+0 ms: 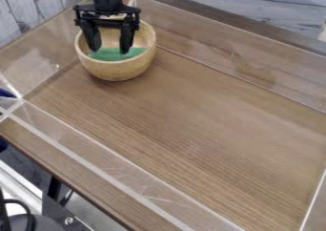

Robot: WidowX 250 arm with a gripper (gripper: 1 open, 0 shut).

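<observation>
A wooden bowl (116, 68) sits at the back left of the wooden table, with a green object (117, 55) lying inside it. My black gripper (109, 39) is over the bowl, its fingers reaching down toward the green object near the bowl's rim. Whether the fingers hold anything is too small to tell.
The wooden tabletop (192, 139) is clear to the right and in front of the bowl. Clear strips run along the table's left and front-left edge, and a grey-white plank surface lies beyond the back.
</observation>
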